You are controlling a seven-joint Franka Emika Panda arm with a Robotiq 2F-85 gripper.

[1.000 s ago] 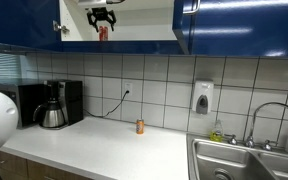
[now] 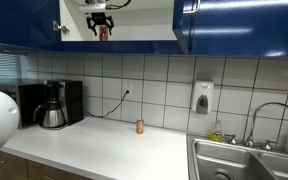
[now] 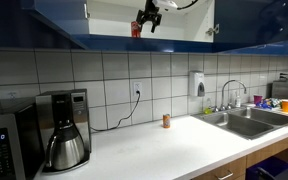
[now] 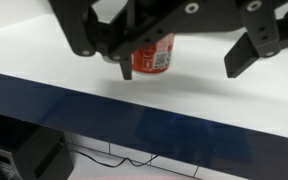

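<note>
A red can (image 2: 103, 33) stands on the shelf of the open upper cabinet, near the shelf's front edge. My gripper is open in front of the cabinet. In the wrist view the can (image 4: 154, 57) lies between the spread fingers, much closer to the left finger (image 4: 124, 66) than to the right one; its upper part is hidden behind the gripper. Whether the left finger touches it I cannot tell. In exterior view 2 the can (image 3: 135, 29) appears just left of the gripper (image 3: 150, 24). An orange can (image 2: 140, 127) stands upright on the white counter.
The blue front edge (image 4: 134, 118) of the cabinet runs below the gripper. On the counter a coffee maker (image 3: 66, 130) and a microwave (image 3: 12, 140) stand at the left. The sink (image 3: 246, 121) is at the right. Mid-counter is mostly clear.
My gripper has shifted slightly lower near the red can, still open. Both cans remain where they were.
</note>
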